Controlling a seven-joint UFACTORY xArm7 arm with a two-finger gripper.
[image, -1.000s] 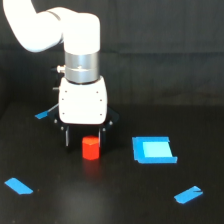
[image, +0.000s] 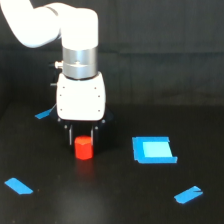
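Note:
A small red cube (image: 84, 148) is below the white arm, left of the middle in the camera view. My gripper (image: 83, 138) points down over it, its dark fingers drawn in at either side of the cube but not gripping it. The upper part of the cube lies between the fingertips. Its underside touches the black table.
To the right, a blue-taped square (image: 155, 138) with a pale centre is marked on the table. Blue tape strips lie at the front left (image: 18, 186) and front right (image: 188, 195). The table between them is bare.
The fingers have closed in from a wide spread to the cube's sides. The red cube has shifted slightly left, and the arm has moved a little left and up.

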